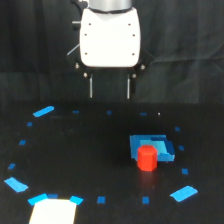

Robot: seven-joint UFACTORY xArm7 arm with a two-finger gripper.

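My gripper [109, 87] hangs high at the top centre of the camera view, its two thin fingers apart with nothing visible between them, so it is open. Below and to the right, on the black table, a red cylinder [147, 159] stands in front of or at the near edge of a blue box [166, 149]; whether it is inside the box I cannot tell. A lighter cyan piece shows behind the cylinder.
A pale cream square [52, 211] lies at the near left, cut off by the frame's edge. Blue tape marks dot the black table [90, 160]. The middle and left of the table are otherwise clear.
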